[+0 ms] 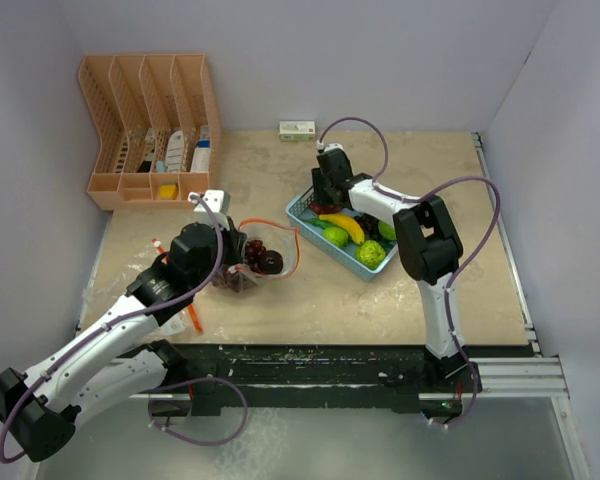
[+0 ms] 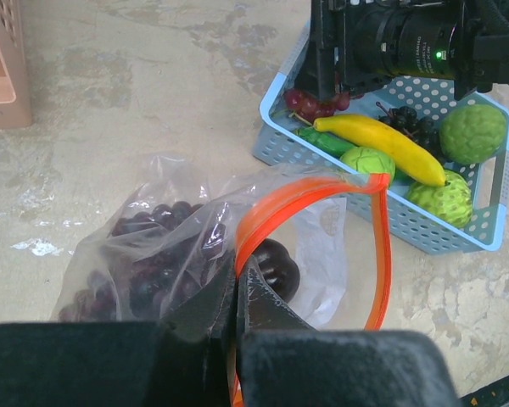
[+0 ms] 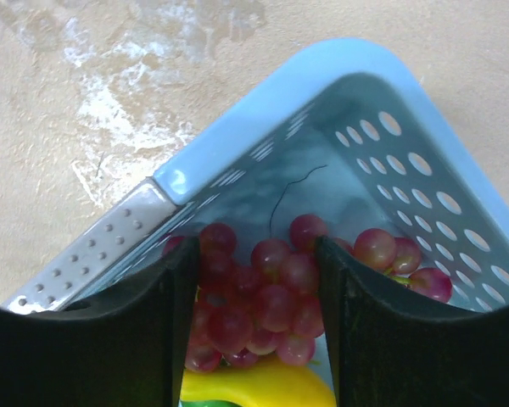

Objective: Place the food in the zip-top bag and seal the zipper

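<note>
In the left wrist view the clear zip top bag (image 2: 322, 288) lies with its orange-edged mouth (image 2: 382, 263) gaping. Dark grapes (image 2: 148, 280) and a dark round fruit (image 2: 279, 270) are inside it. My left gripper is shut on the bag's orange rim. Red grapes (image 3: 270, 307) lie at one end of the blue basket (image 3: 229, 136). Lowered into that end, my right gripper is part open, one finger on each side of the bunch; whether both press on it is unclear.
A yellow banana-like item (image 2: 382, 140), green round foods (image 2: 441, 199) and black grapes (image 2: 416, 127) share the basket. A pink divided rack (image 1: 145, 120) stands at the back left. Clear table lies in front of the basket.
</note>
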